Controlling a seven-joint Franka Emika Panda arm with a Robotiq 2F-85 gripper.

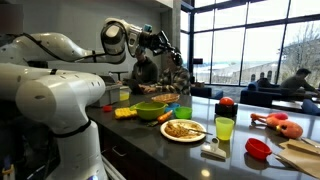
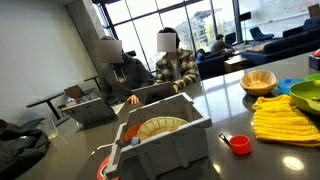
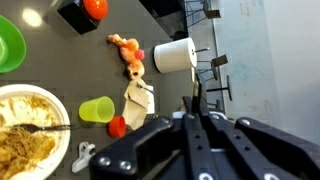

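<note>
High above the table, my gripper (image 1: 172, 52) points out to the right in exterior view 1, well clear of every object. Low in the wrist view its dark fingers (image 3: 188, 108) sit close together, shut; whatever may be between them is too small and dark to name. Below lies a white plate (image 1: 168, 135) of noodles with a fork (image 3: 42, 127) resting on it. A yellow-green cup (image 1: 224, 128) stands beside the plate, and a small red bowl (image 1: 258, 149) is farther right.
Green bowls (image 1: 151, 109) and a yellow cloth (image 2: 283, 120) occupy the left side. An orange toy (image 1: 285, 125) and cardboard pieces (image 1: 300, 156) lie at the right. A grey bin (image 2: 165, 150) stands at the table's far part. Two people sit behind the table.
</note>
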